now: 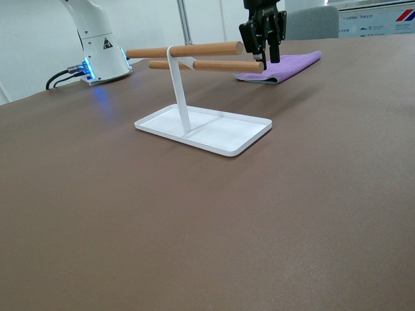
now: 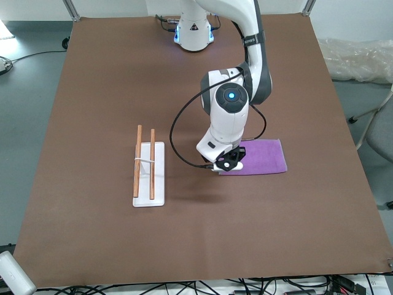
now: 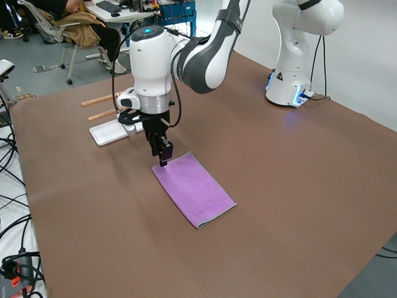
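Note:
A purple cloth (image 3: 192,189) lies flat on the brown table, right of a small rack with a white tray (image 1: 220,133) and two horizontal wooden rods (image 2: 137,166). My black gripper (image 1: 266,58) hangs pointing down over the cloth's near-left part, behind the rack in the top view. In the right view its tip (image 3: 162,162) is at the cloth's edge nearest the rack. From the left it is mostly hidden under the white wrist. Whether it is open or shut, and whether it touches the cloth, is unclear.
The arm's base (image 2: 193,34) stands at the back of the table (image 2: 92,184). The front and sides of the tabletop are clear. Cables and equipment lie beyond the front edge, and a chair (image 2: 384,132) stands off to the right.

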